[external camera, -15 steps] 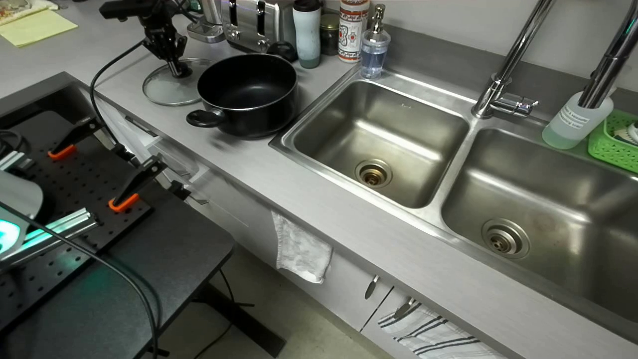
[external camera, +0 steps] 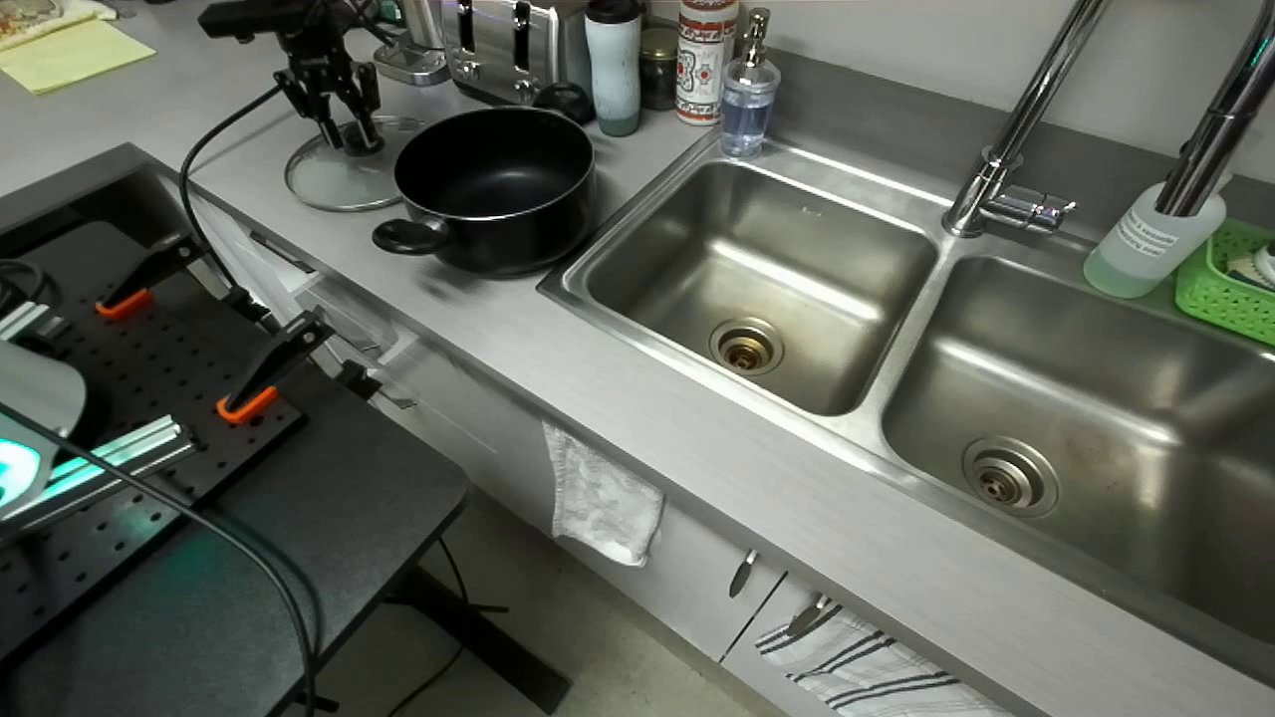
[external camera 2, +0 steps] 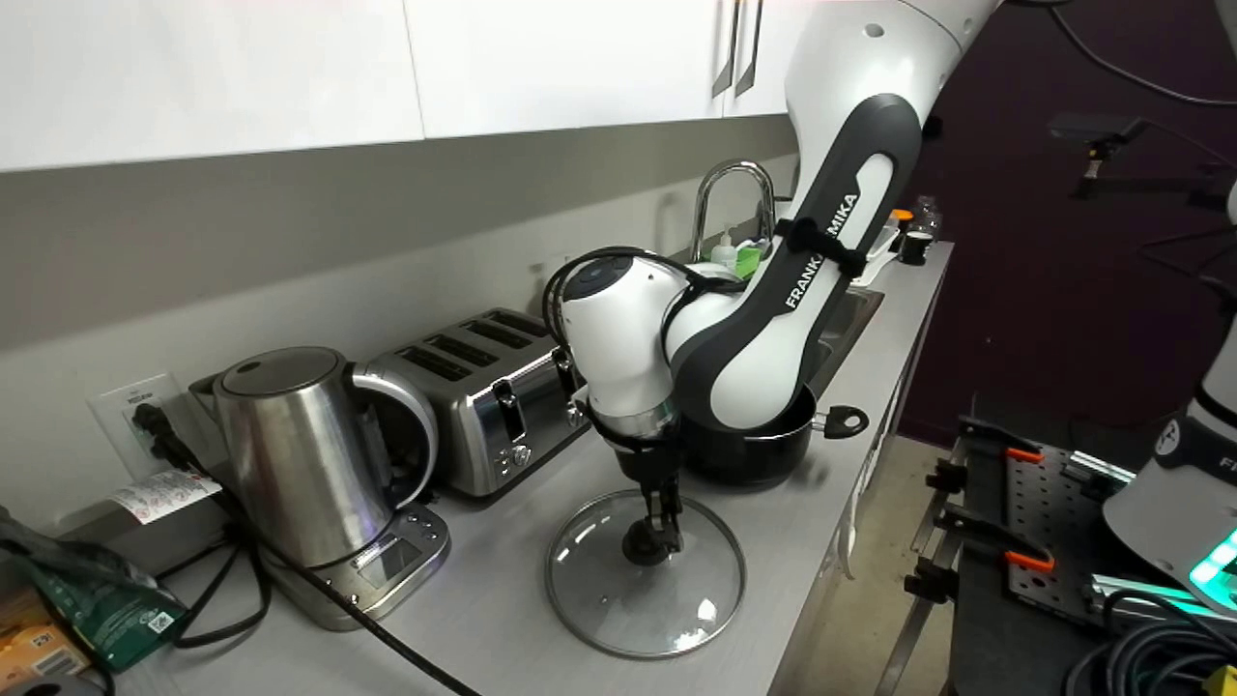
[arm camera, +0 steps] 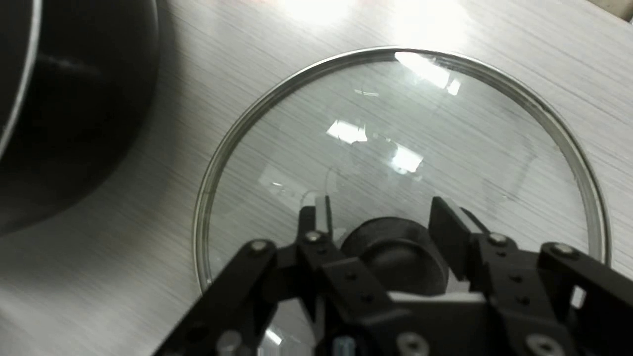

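Observation:
A round glass lid (external camera: 325,179) with a metal rim and black knob (arm camera: 398,261) lies flat on the counter, left of a black pot (external camera: 511,239) in exterior view 1. Over the lid's middle, my gripper points down, its fingers apart. In the wrist view the knob shows between the two fingers, with a gap visible on the left side. Exterior view 2 has the gripper (external camera 2: 663,532) right at the knob; contact there cannot be made out. The pot stands uncovered and looks empty inside.
Behind the pot stand a toaster (external camera: 511,48), a tumbler (external camera: 616,72) and a soap dispenser (external camera: 748,102). The kettle (external camera 2: 296,464) is at the left in exterior view 2. Right of the pot is an empty double sink (external camera: 765,275). Counter space in front of the sink is free.
My gripper's fingers were close together beside the knob a second ago; now they are spread apart around it. The lid and the pot have not visibly moved.

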